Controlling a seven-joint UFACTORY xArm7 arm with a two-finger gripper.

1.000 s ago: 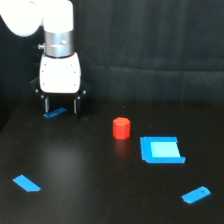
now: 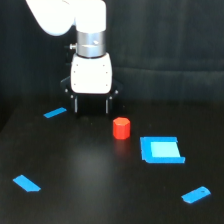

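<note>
A small red block [image 2: 121,128] stands on the dark table near the middle of the camera view. My gripper [image 2: 92,104] hangs behind it and to its left, beneath the white hand. Its dark fingers are spread wide, and nothing shows between them. To the right of the block lies a pale square edged with blue tape [image 2: 162,150].
Strips of blue tape mark the table: one at the back left [image 2: 55,113], another at the front left [image 2: 26,184] and a third at the front right [image 2: 196,195]. The front middle is bare. A dark curtain [image 2: 165,50] hangs behind.
The arm and gripper have shifted right, closer to the red block. The block and the taped square are where they were.
</note>
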